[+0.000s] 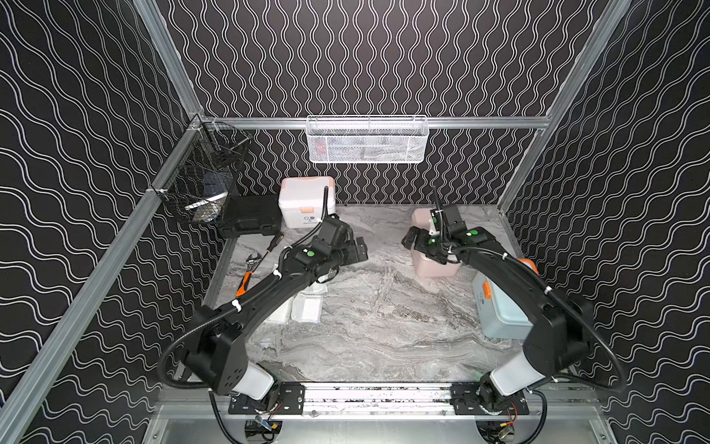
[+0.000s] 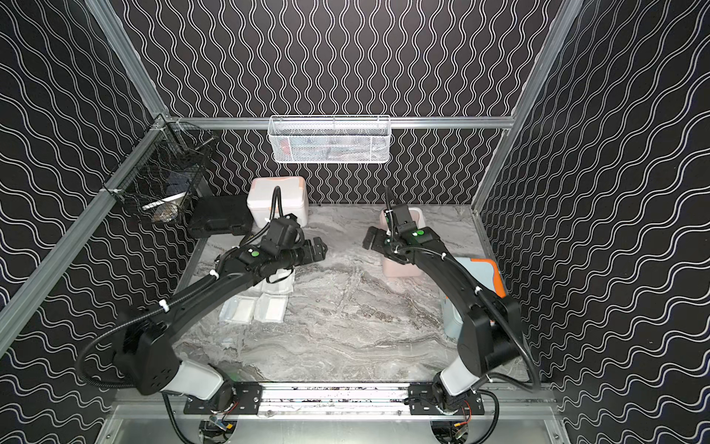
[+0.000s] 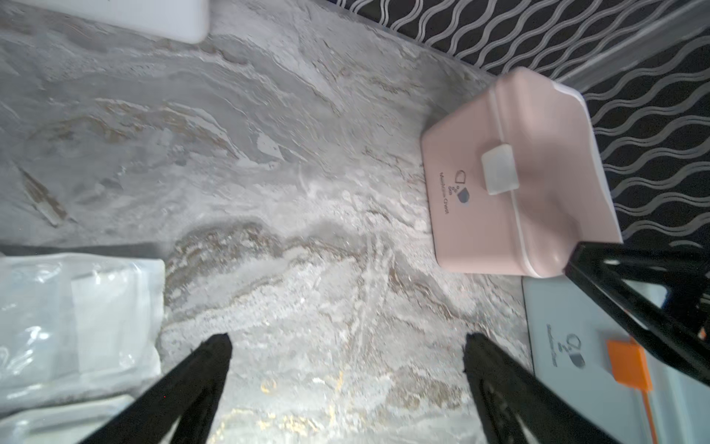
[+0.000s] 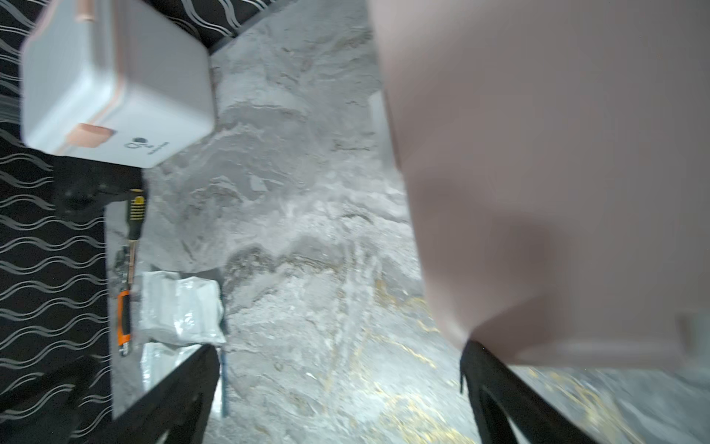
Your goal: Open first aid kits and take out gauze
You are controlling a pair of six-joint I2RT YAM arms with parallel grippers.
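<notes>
The pink first aid kit (image 3: 473, 192) stands at the back right, lid shut, its light clasp lying over the seam. Right beside it, my right gripper is open with nothing between its fingers; one fingertip overlaps the kit's lower corner in the right wrist view, and I cannot tell if they touch. Several flat white gauze packs (image 2: 270, 308) lie on the left of the table. My left gripper hovers open and empty over the middle. A white kit (image 1: 301, 214) is at the back left, and a pale blue kit (image 1: 503, 322) at the right edge; both look shut.
A black case (image 1: 250, 214) sits left of the white kit. An adjustable wrench (image 1: 244, 282) and a screwdriver (image 1: 276, 241) lie along the left edge. The table's middle and front are bare.
</notes>
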